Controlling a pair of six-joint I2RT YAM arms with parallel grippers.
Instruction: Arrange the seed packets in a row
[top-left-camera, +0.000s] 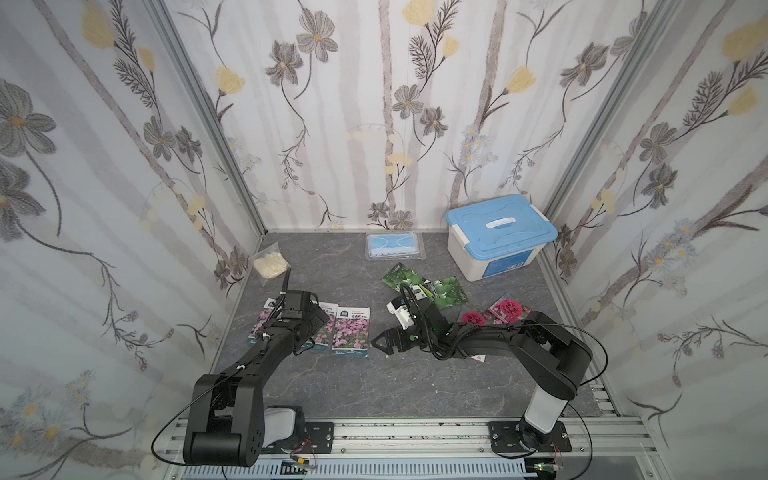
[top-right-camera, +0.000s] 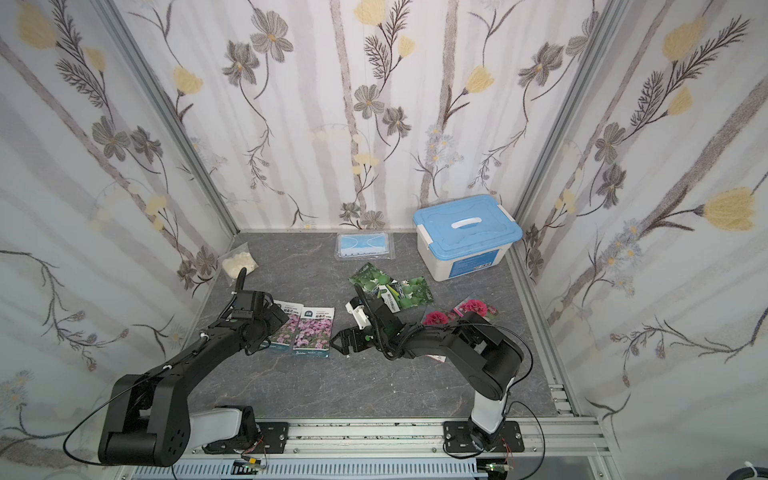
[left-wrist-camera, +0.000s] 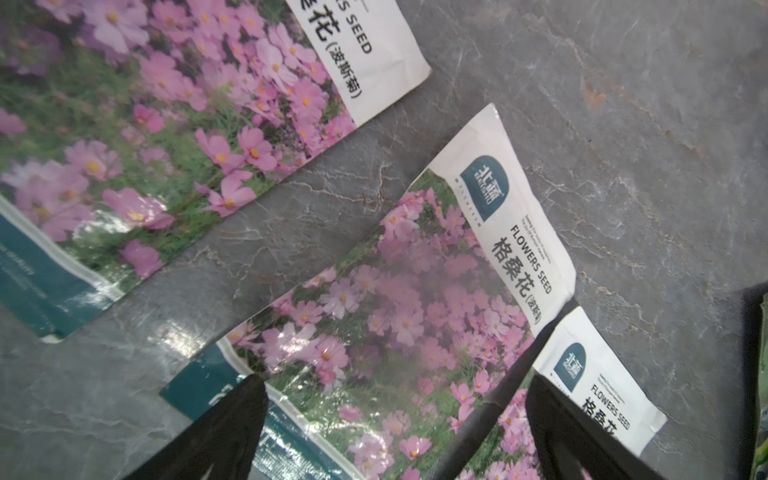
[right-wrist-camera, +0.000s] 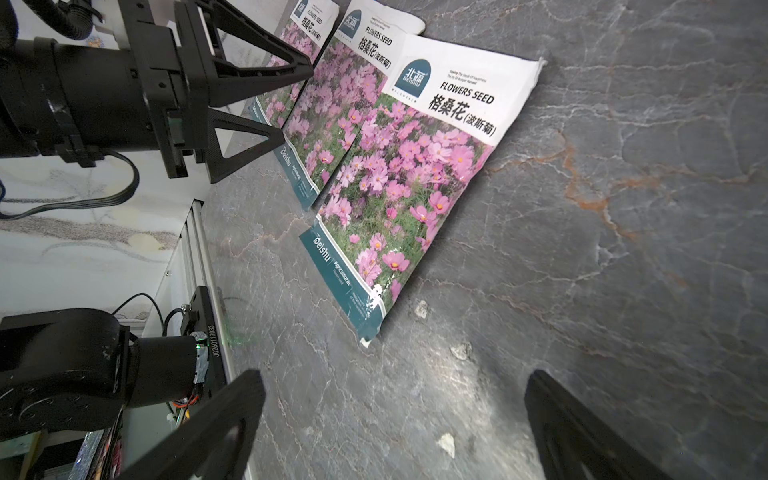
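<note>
Three pink-flower seed packets lie side by side at the left of the table. In the left wrist view, the left packet (left-wrist-camera: 184, 104) is apart from the middle packet (left-wrist-camera: 408, 296), whose side is close by the right packet (left-wrist-camera: 596, 384). My left gripper hovers open above the middle packet, holding nothing. My right gripper is open and empty over bare table, to the right of the right packet (right-wrist-camera: 408, 168). Two green packets (top-left-camera: 404, 277) lie askew at mid-table. Red-flower packets (top-left-camera: 509, 309) lie at the right, partly hidden by the right arm.
A blue-lidded box (top-left-camera: 501, 236) stands at the back right. At the back middle lies a clear case with blue contents (top-left-camera: 393, 245), and a bag of pale pieces (top-left-camera: 270, 264) is at the back left. The front table strip is clear.
</note>
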